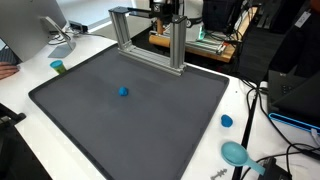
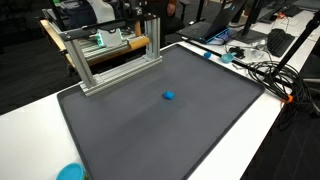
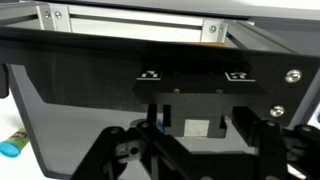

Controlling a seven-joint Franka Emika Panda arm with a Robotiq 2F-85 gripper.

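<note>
In the wrist view my gripper is at a black bar, part of the raised frame. Its dark fingers stand apart, but they blend into the bar. Between them shows a dark shape with a pale square patch; I cannot tell whether they touch it. A small blue object lies on the grey mat, well away from the gripper. The silver-legged frame stands at the mat's edge. Both exterior views cut off the gripper or lose it against the dark background.
A green-and-blue cup stands beside the mat. On the opposite side lie a blue disc and a turquoise ladle-like object. Cables lie near that edge. Most of the mat is clear.
</note>
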